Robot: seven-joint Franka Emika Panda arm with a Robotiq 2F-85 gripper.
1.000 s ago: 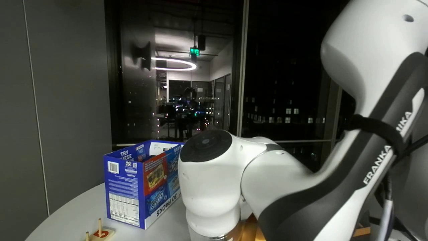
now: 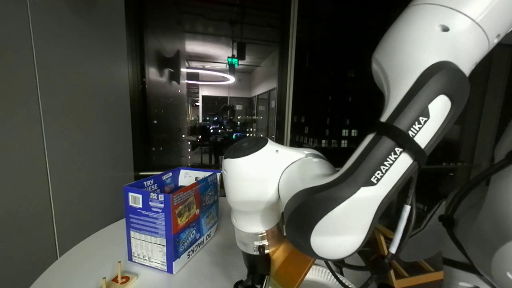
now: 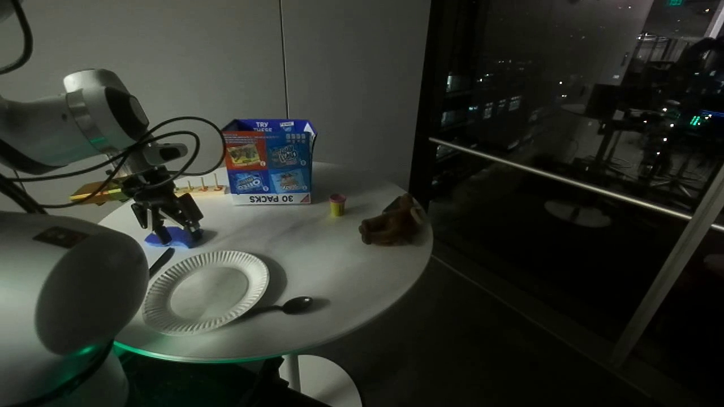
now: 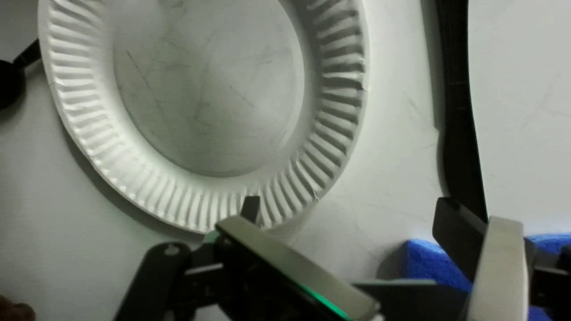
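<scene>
My gripper point(image 3: 177, 227) points down over the near-left part of the round white table, its fingers apart. A blue, soft-looking block point(image 3: 174, 238) lies right below the fingers. In the wrist view, one finger point(image 4: 498, 273) overlaps this blue block point(image 4: 432, 263), which shows on both sides of it; the other finger point(image 4: 299, 262) is over bare table near the plate. Whether a finger touches the block, I cannot tell. A white paper plate point(image 3: 155, 306) lies close by, empty. Between the plate and the blue block is a dark knife-like utensil point(image 4: 459, 123).
A black spoon point(image 3: 296, 305) lies beside the plate. Farther back stand an open blue snack box point(image 3: 271, 163), a small yellow tub point(image 3: 337, 206) and a pegged wooden toy point(image 3: 203, 189). A brown plush toy point(image 3: 390, 227) rests by the right edge. The table's centre is clear.
In exterior view 1 the wrist has risen in the picture, bringing the top of the gripper into view. The forearm has shifted left, and more of the snack box's side shows.
</scene>
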